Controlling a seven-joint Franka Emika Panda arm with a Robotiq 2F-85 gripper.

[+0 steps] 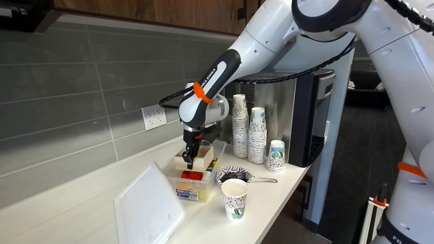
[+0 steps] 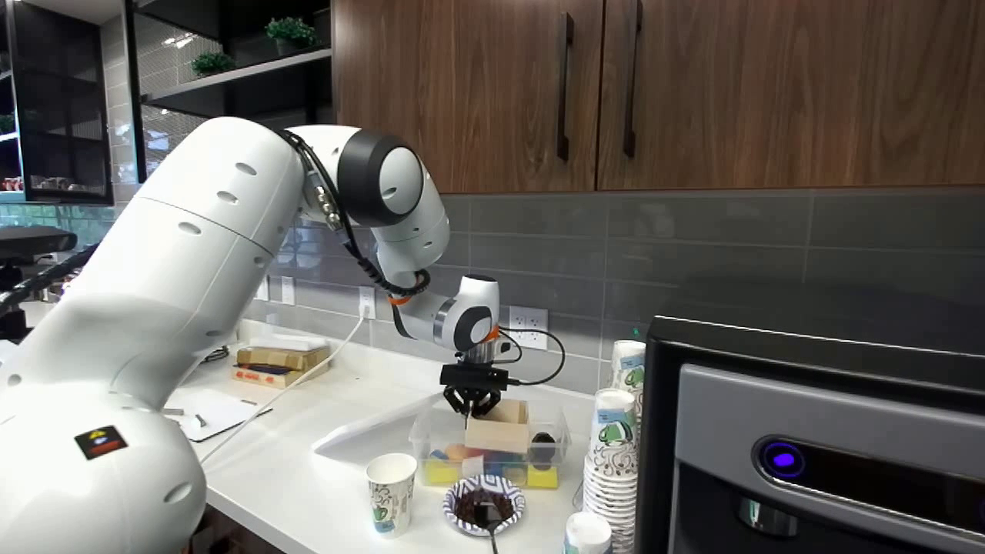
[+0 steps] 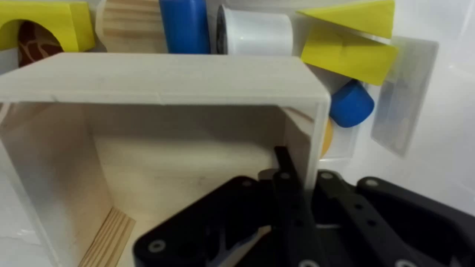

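Observation:
My gripper is shut on one thin wall of an open wooden box [image 3: 187,164], one finger inside it and the other outside. Pale and empty apart from a small striped wood piece [image 3: 107,236] at its inner corner, the box stands over the clear plastic bin [image 1: 189,195]. In exterior view 1 its lower edge is close above red blocks [image 1: 192,175]; whether it touches them I cannot tell. Yellow wedges [image 3: 349,58], a blue cylinder [image 3: 184,26] and a white cylinder [image 3: 258,33] lie in the bin beside the box.
A white lid [image 1: 148,207] leans against the bin. In front stand a paper cup [image 1: 235,203] and a patterned bowl [image 2: 484,505] with a spoon. Stacked cups [image 1: 257,138] and a dark machine [image 1: 311,118] are to the right.

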